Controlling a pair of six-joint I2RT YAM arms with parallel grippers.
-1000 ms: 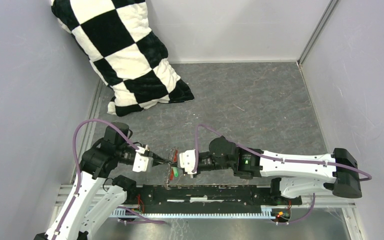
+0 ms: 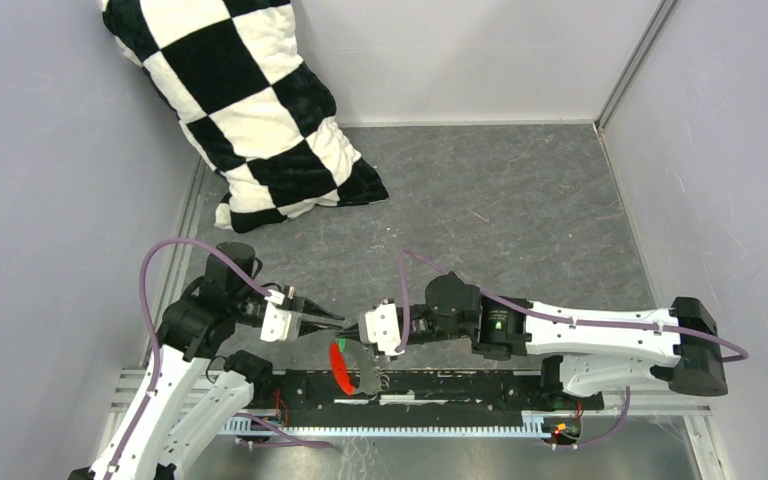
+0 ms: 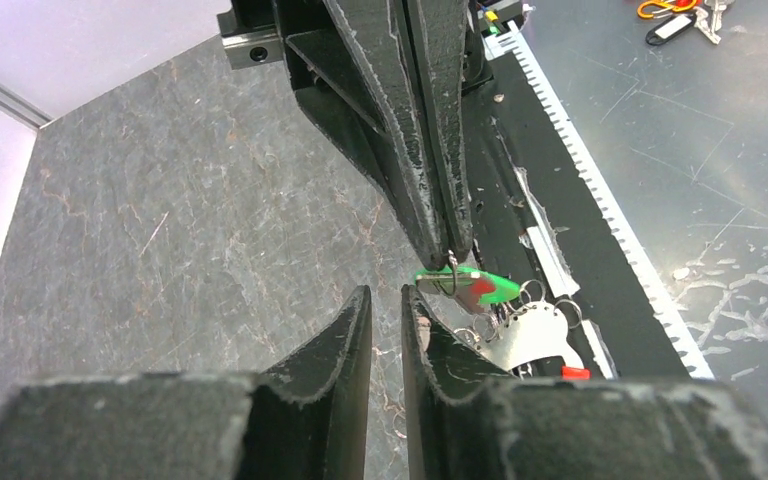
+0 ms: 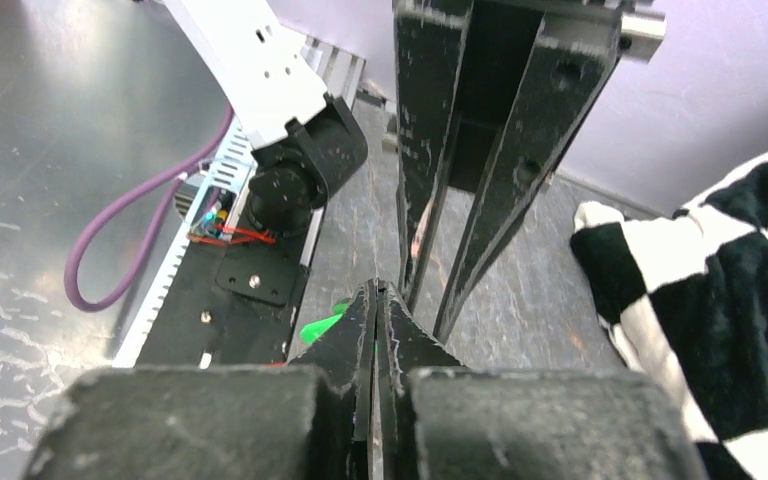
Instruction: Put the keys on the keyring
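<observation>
My right gripper is shut on a thin metal ring (image 3: 453,277), probably the keyring. Hanging below it is a cluster with a green piece (image 3: 500,289), a pale notched piece (image 3: 530,335) and small rings. From above, a red-orange piece (image 2: 341,370) dangles under the right gripper. Right beside this, my left gripper stands open, with a gap between its fingertips and nothing in it. The right wrist view shows the left fingers (image 4: 480,235) apart, close to the shut right tips; part of the green piece (image 4: 320,327) shows behind these.
Loose keys (image 3: 710,20), a black tag (image 3: 670,28) and an orange ring (image 3: 663,8) lie on the metal surface. A checkered pillow (image 2: 250,120) leans at the back left. The grey floor (image 2: 490,210) behind the arms is clear.
The hanging cluster now drops lower, beneath the right gripper; earlier it was between both grippers. The right arm has shifted slightly right, while the left arm has barely moved.
</observation>
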